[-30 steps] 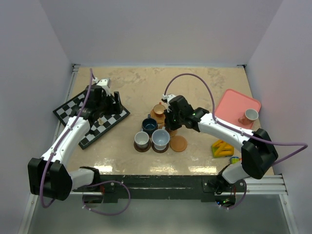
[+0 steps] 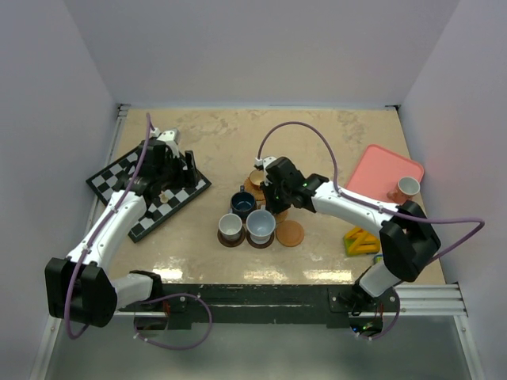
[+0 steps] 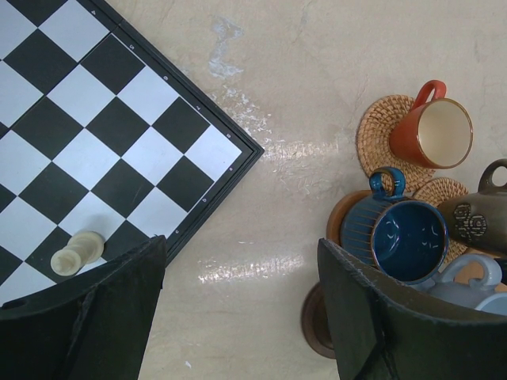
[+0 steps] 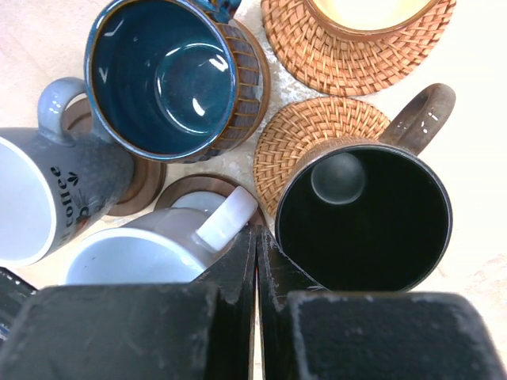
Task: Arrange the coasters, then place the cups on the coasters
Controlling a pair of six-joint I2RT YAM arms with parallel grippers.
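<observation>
My right gripper is shut, with nothing showing between its fingertips. It is low among the cups, just left of a dark brown mug (image 4: pixel 360 214) that overlaps a woven coaster (image 4: pixel 313 131). At the fingers' left, a pale cup (image 4: pixel 146 253) points its handle toward them. A blue cup (image 2: pixel 243 203), a white cup (image 2: pixel 230 227) and this pale cup stand clustered in the top view, where my right hand largely hides the brown mug. An orange cup (image 3: pixel 432 133) sits on another woven coaster (image 3: pixel 388 115). My left gripper is open and empty near the chessboard.
A bare round coaster (image 2: pixel 290 233) lies right of the cluster. The chessboard (image 2: pixel 150 226) with a pale piece (image 3: pixel 78 253) occupies the left. On the right are a pink tray (image 2: pixel 372 170) bearing another cup (image 2: pixel 408 187) and a yellow object (image 2: pixel 362 241). The back middle is clear.
Over the last second my right gripper has shifted slightly left, toward the pale cup and in front of the orange one. The left arm and the cups look unmoved.
</observation>
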